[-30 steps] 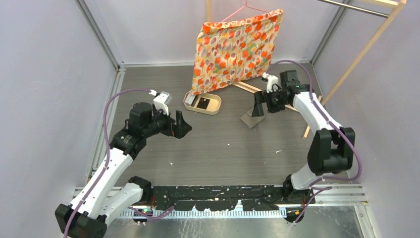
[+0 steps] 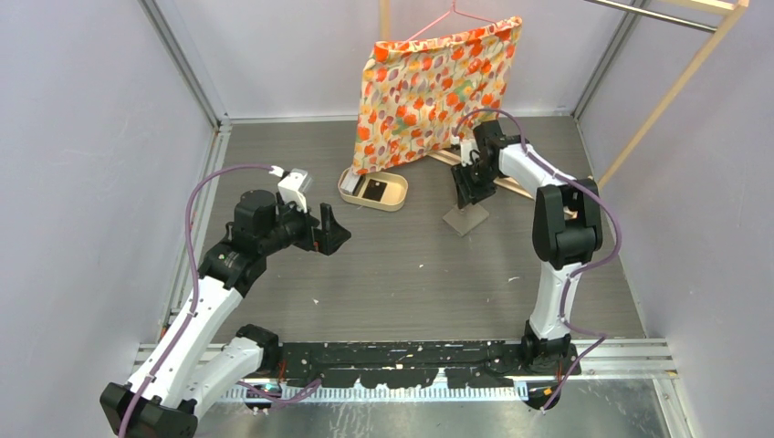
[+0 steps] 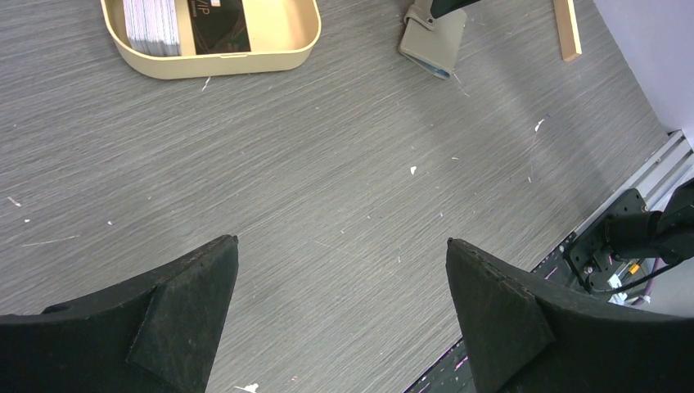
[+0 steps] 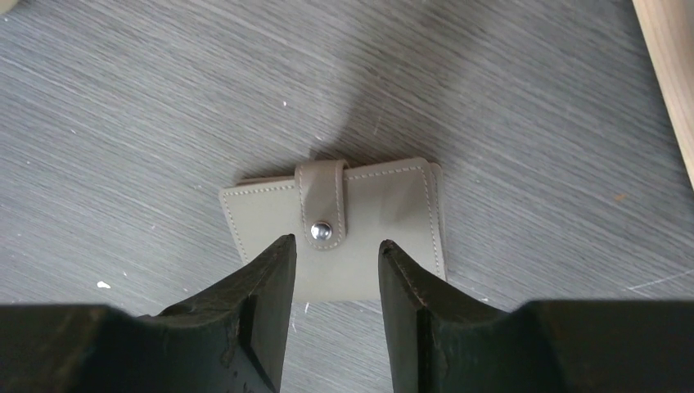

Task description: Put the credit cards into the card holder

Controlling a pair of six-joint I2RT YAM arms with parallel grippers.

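Observation:
A grey-beige card holder (image 2: 465,219) with a snap strap lies closed on the floor, filling the middle of the right wrist view (image 4: 385,221). My right gripper hangs just over it, part open, nothing visible between its fingers. My left gripper stands open and empty over bare floor. Left of the holder, a cream tray (image 2: 392,196) holds a stack of white-edged cards (image 3: 151,24) and a black card (image 3: 219,29).
An orange floral cloth (image 2: 434,91) hangs on a pink hanger behind the tray. Wooden strips (image 3: 566,29) lie right of the holder. The middle and front of the floor are clear.
My right arm has swung leftward and its gripper has turned over the card holder. The left arm has shifted very slightly.

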